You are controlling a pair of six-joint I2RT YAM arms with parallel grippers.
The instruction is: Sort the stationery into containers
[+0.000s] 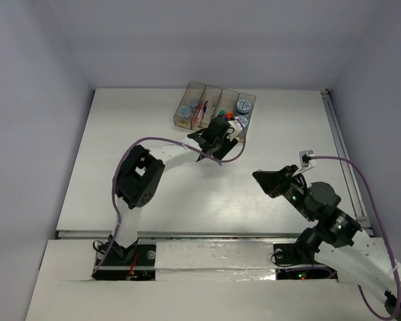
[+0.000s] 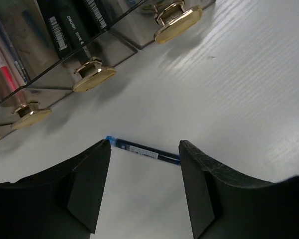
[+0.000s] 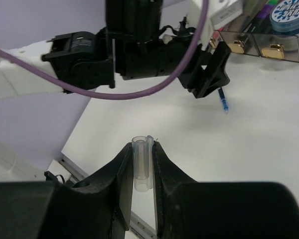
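In the left wrist view a slim dark pen (image 2: 147, 151) with a blue tip crosses below my left gripper, which stands open. The pen's other end is hidden by the right-hand finger; whether it touches that finger I cannot tell. Seen from above, a small blue end (image 1: 220, 162) shows just below the left gripper. My right gripper is shut on a clear cylindrical piece (image 3: 142, 169), over the table's right part. The clear box (image 1: 177, 123) with several compartments stands at the back, close to the left gripper.
Two compartments hold round tins or rolls, including a blue-patterned one (image 1: 243, 105). Between them are pens and markers (image 2: 72, 25), partly hidden from above by the left arm. Gold knobs (image 2: 94, 79) stick out from the box front. The table's left and right sides are clear.
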